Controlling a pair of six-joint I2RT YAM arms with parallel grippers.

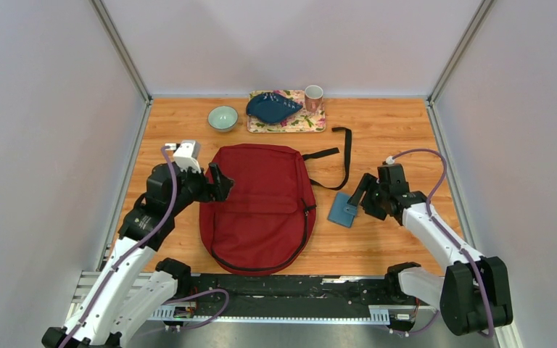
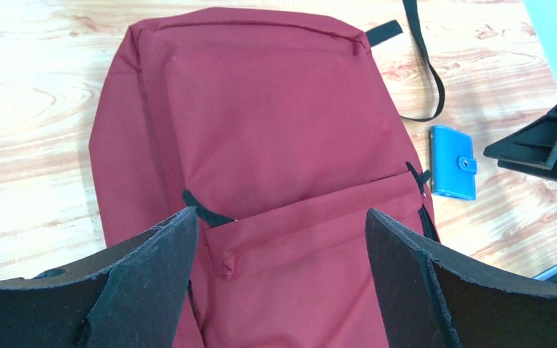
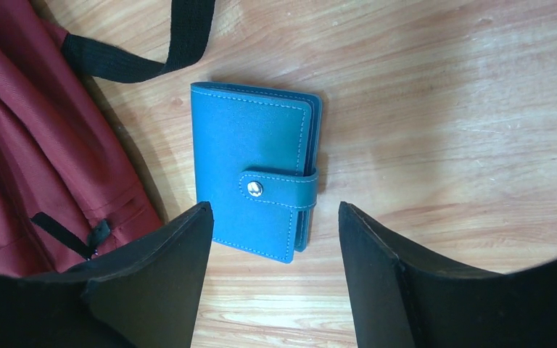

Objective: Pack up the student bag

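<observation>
A dark red backpack [image 1: 265, 206] lies flat in the middle of the table, its front pocket [image 2: 312, 225] facing up. Over its left upper part hovers my left gripper, open with nothing between the fingers. To the right of the bag lies a blue notebook [image 3: 250, 159] with a snap strap [image 3: 279, 190]. My right gripper hangs above the notebook's right side, its fingers apart and not touching it in the right wrist view. From above, its fingers [image 1: 363, 188] reach just over the notebook's right edge.
At the back stand a green bowl [image 1: 223, 118] and a floral tray [image 1: 288, 127] bearing a dark blue pouch [image 1: 272, 106] and a cup [image 1: 314, 98]. A black strap [image 1: 347, 156] curls from the bag's upper right. Bare wood shows at the right back.
</observation>
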